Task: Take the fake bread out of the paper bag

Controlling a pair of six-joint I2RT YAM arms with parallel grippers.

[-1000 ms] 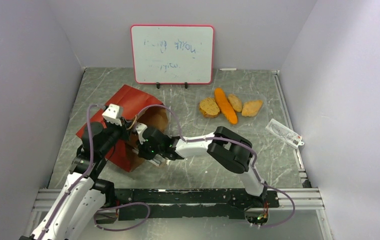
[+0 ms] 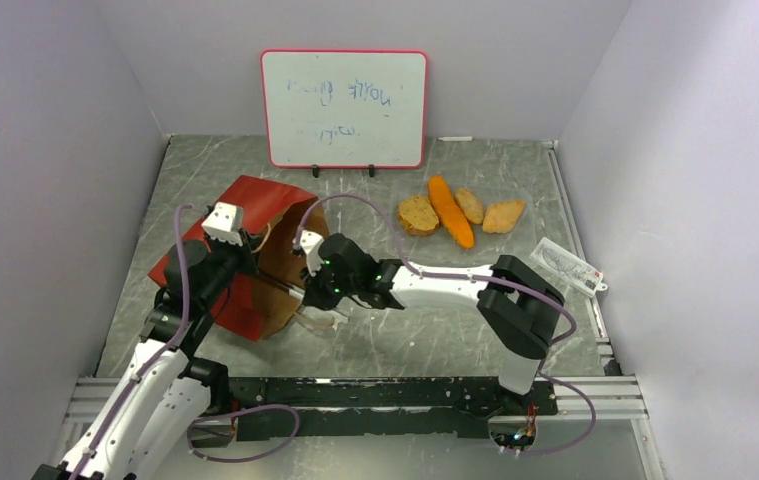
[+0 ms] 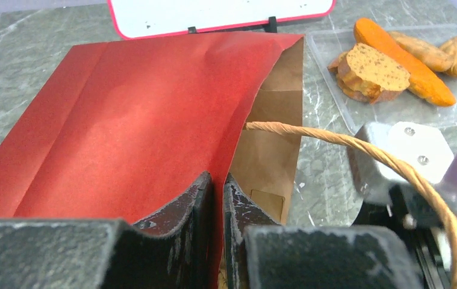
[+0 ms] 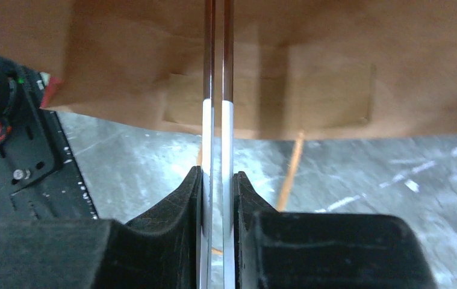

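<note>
A paper bag, red outside and brown inside, lies on its side at the left with its mouth facing right. My left gripper is shut on the edge of its mouth. My right gripper stands before the opening, shut on slim white-and-brown tongs that reach toward the bag's brown inner side. No bread shows between the tong arms in the right wrist view. A bread slice, an orange-brown loaf and two smaller pieces sit in a clear tray. The bag's inside is mostly hidden.
A twisted handle of the bag arches toward my right arm. Behind stands a whiteboard; a white card lies at the right. Bare table spreads between the bag and the tray.
The right gripper and its tongs shifted right, away from the bag. The bag moved a little. The left gripper stayed at the bag's edge.
</note>
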